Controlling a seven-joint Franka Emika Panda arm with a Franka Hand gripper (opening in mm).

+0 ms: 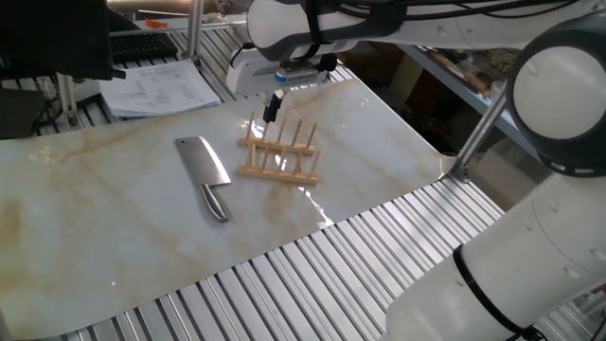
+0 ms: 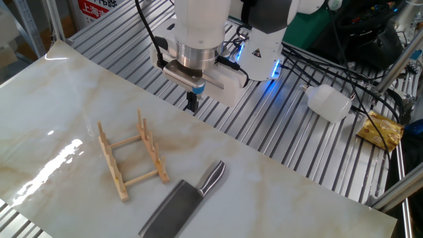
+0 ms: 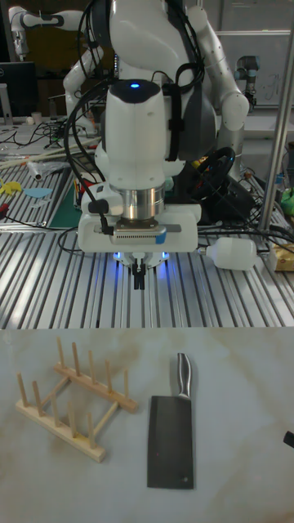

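A cleaver with a broad steel blade [image 3: 171,443] and a metal handle [image 3: 184,375] lies flat on the marbled table sheet [image 1: 114,227]. To one side of it stands a wooden peg rack [image 2: 120,173] with upright pegs along two rails, empty. My gripper [image 3: 139,277] hangs above the table side nearest the robot base, pointing down, apart from both rack and cleaver. Its black fingers are together with nothing visible between them. From the first exterior view, the gripper [image 1: 273,106] appears just behind the rack [image 1: 277,175], which stands right of the cleaver [image 1: 202,161].
Ribbed metal decking [image 2: 264,125] borders the sheet. On it sit a white plastic bottle [image 2: 328,103] and a gold packet [image 2: 381,132]. Papers [image 1: 159,89] and a keyboard [image 1: 142,44] lie at the back left. Around the cleaver the sheet is largely clear.
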